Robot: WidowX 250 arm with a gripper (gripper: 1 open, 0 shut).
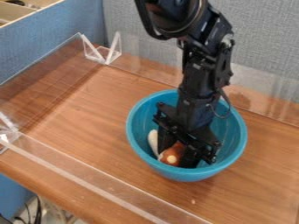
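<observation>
A blue bowl (pixel 221 162) stands on the wooden table right of centre. My gripper (pixel 184 147) is down inside it, its black fingers around an orange-brown object (pixel 172 156); it looks shut on it, though the fingertips are partly hidden. A white elongated object (pixel 153 142) lies along the bowl's left side, partly covered by the gripper.
Clear acrylic walls with white brackets (pixel 101 51) edge the table (pixel 70 114). The left half of the table is bare. A grey padded wall stands behind, a blue padded edge at left.
</observation>
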